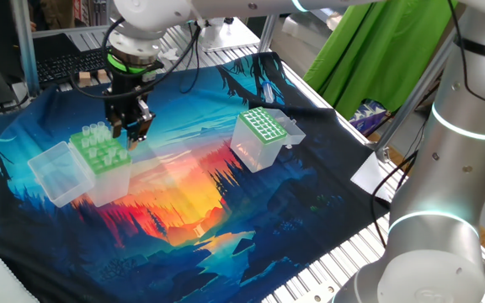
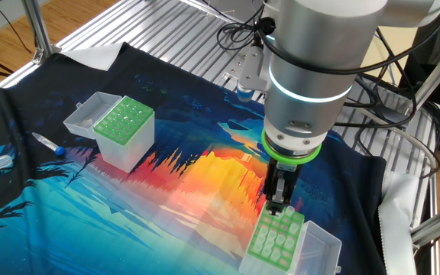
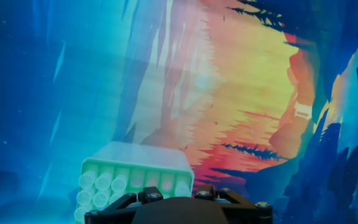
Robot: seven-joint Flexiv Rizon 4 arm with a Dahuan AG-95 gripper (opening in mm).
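My gripper (image 1: 130,135) hangs above the back right edge of a tube box (image 1: 111,178), its two fingers apart. The box is clear, with a green rack top (image 2: 276,238) and several translucent tubes standing in it. In the wrist view, the fingers (image 3: 152,194) spread over the near right part of this box, and no held object shows between them. The lower part of the box is cut off there. A second clear box (image 1: 259,145) with a green grid top (image 2: 126,122) stands across the cloth; its holes look empty.
Each box has a clear open lid, one (image 1: 60,174) at the left and one (image 2: 92,114) by the grid box. A pen (image 2: 49,143) lies near the grid box. Between the boxes the printed cloth (image 1: 194,181) is clear.
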